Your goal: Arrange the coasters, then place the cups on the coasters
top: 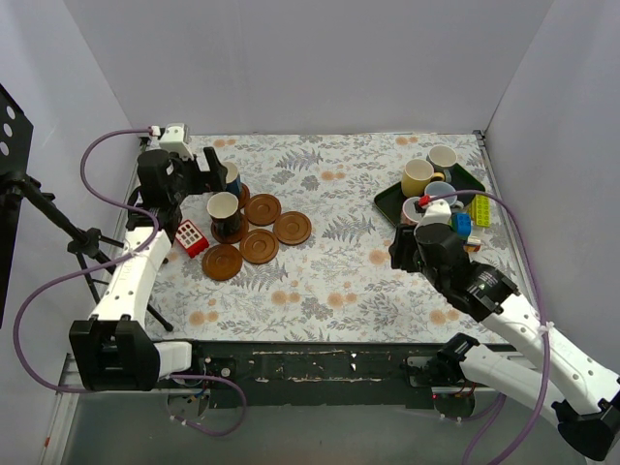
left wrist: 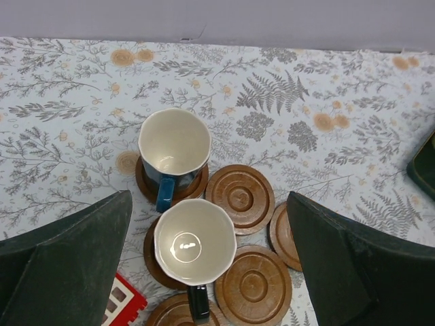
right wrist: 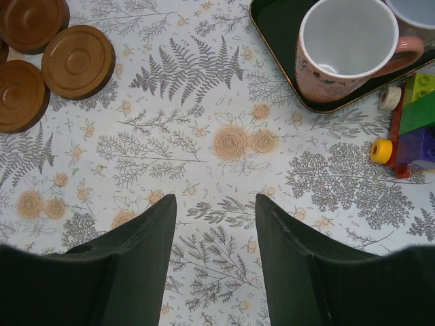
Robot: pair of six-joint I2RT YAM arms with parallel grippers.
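Note:
Two cups stand upright on brown coasters at the left: a cup with a blue handle (left wrist: 175, 142) behind and a cup with a dark handle (left wrist: 194, 241) in front. Bare coasters (left wrist: 253, 285) lie beside them. Above the cups, my left gripper is spread wide open, holding nothing. My right gripper is open over bare cloth, nothing between its fingers. More cups are on the green tray at the right, among them a yellow cup (top: 417, 178), a white cup (top: 442, 158) and a pink patterned cup (right wrist: 336, 58).
The dark green tray (top: 388, 203) sits at the back right, with colourful toy blocks (right wrist: 414, 125) next to it. A red block piece (top: 191, 237) lies left of the coasters. The flowered tablecloth (top: 329, 262) is clear in the middle.

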